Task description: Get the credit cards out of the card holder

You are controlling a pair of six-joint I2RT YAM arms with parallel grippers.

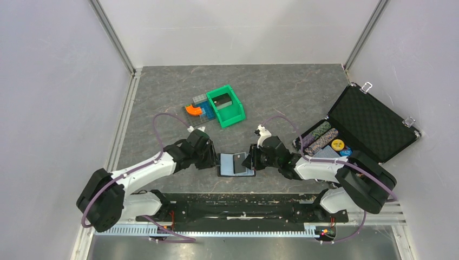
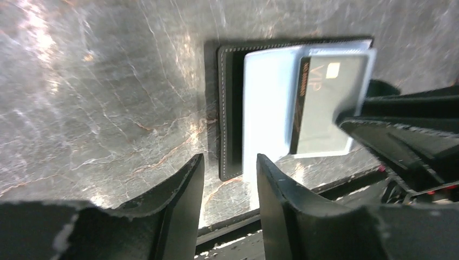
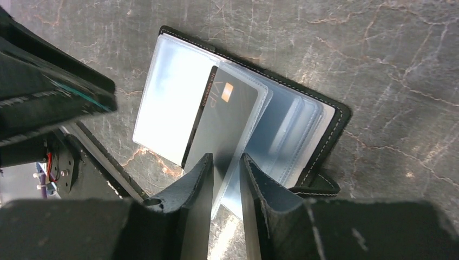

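The open black card holder [image 2: 231, 108] lies on the grey table between both grippers, its clear sleeves [image 3: 168, 103] spread out. A grey VIP card [image 3: 222, 124] with a gold chip sits in a clear sleeve. My left gripper hovers at the holder's left, open, nothing between its fingers. My right gripper is over the right part of the holder, part open, its fingertips at the edge of the card's sleeve; whether anything is between them I cannot tell.
A green bin [image 1: 231, 114] and plastic blocks [image 1: 196, 111] stand behind the grippers. An open black case with poker chips [image 1: 325, 140] is at the right.
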